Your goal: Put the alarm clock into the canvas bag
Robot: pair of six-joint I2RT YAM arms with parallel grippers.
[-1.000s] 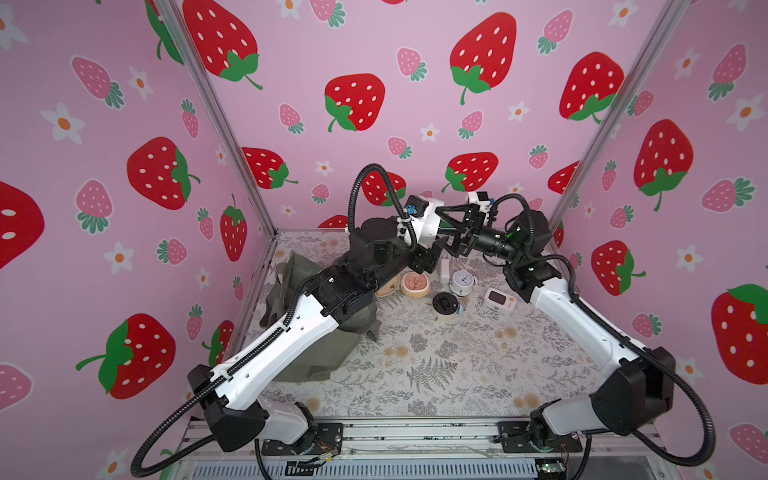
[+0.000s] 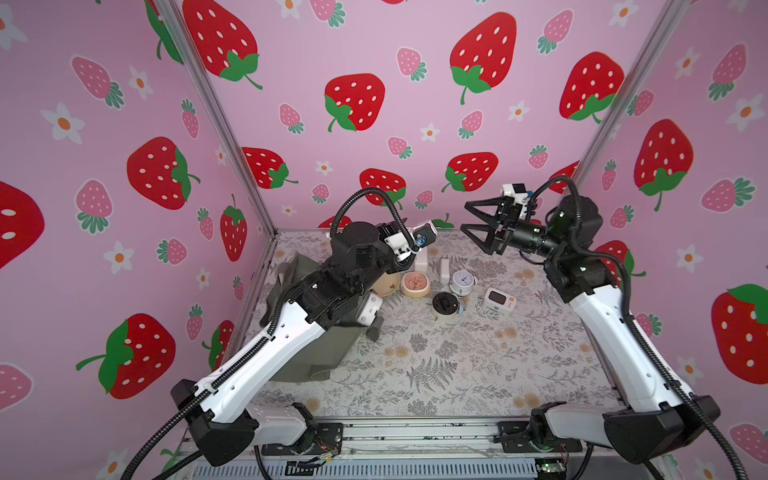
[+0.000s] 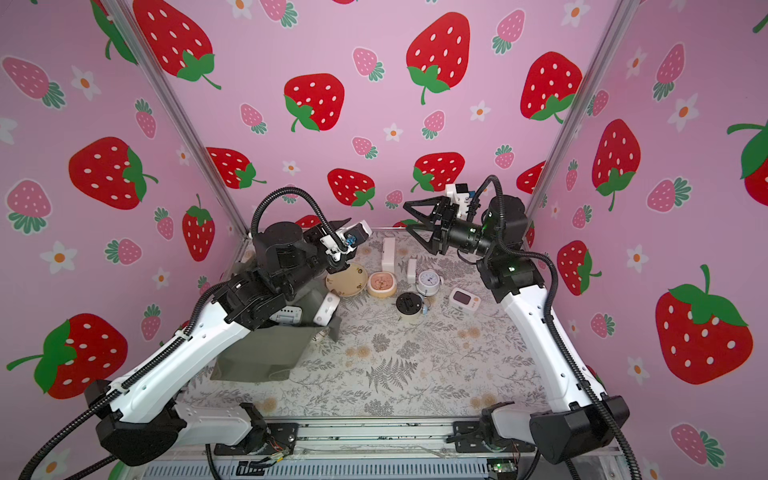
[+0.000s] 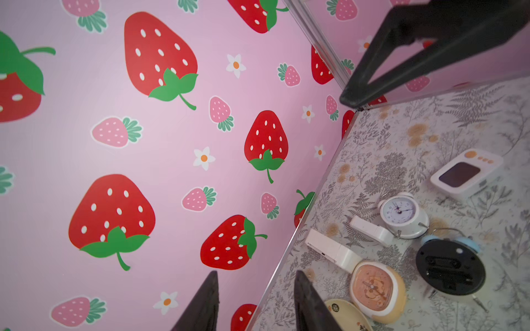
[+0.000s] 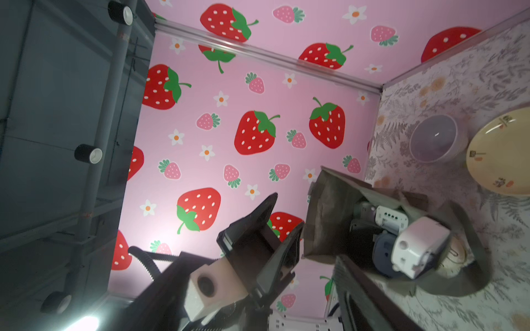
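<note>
The grey canvas bag point(image 5: 331, 215) stands at the left of the table with several items inside. A white alarm clock point(image 2: 462, 280) sits right of centre, beside a beige-pink clock point(image 2: 415, 283) and a dark round item point(image 2: 446, 302). My left gripper point(image 3: 340, 236) is raised over the bag's right side, mostly hidden by its own housing; in its wrist view only dark fingertips show, and what it holds is unclear. My right gripper point(image 3: 412, 220) is raised at right above the clocks, fingers spread with nothing between them.
A cream plate point(image 3: 345, 280), a lilac bowl point(image 5: 433, 140), white boxes point(image 3: 388, 253) and a white device point(image 3: 464, 299) stand on the table. The front middle and right are clear.
The two grippers were together over the table's middle. Now my left one has drawn back left and my right one has moved up and to the right, away from it.
</note>
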